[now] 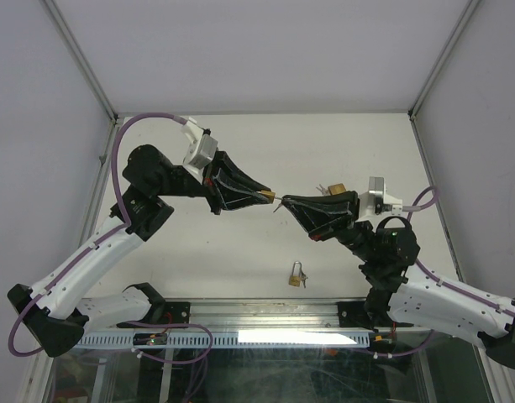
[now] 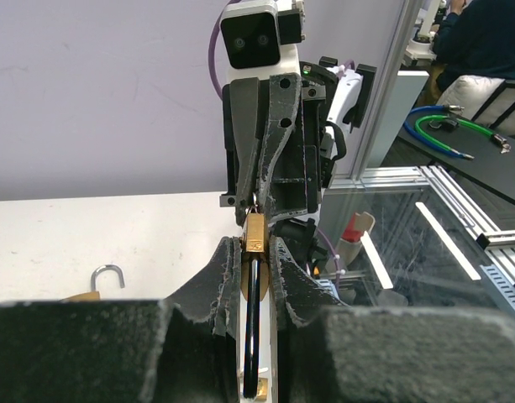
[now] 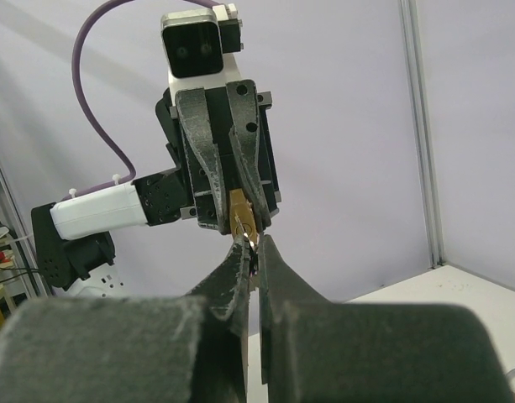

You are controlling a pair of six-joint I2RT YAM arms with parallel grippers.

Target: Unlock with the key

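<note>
My left gripper [image 1: 261, 197] is shut on a brass padlock [image 2: 255, 233], held up in mid-air and pointing right. My right gripper [image 1: 287, 201] is shut, facing it, with a small metal key [image 1: 277, 206] at its fingertips. The two sets of fingertips almost meet. In the right wrist view the key's metal shows at the face of the padlock [image 3: 240, 206]; whether it sits inside the keyhole I cannot tell.
A padlock with keys [image 1: 296, 277] lies at the table's front. Another brass padlock [image 1: 336, 189] with keys lies behind the right arm. The left part of the white table [image 1: 173, 260] is clear, with walls at the back and sides.
</note>
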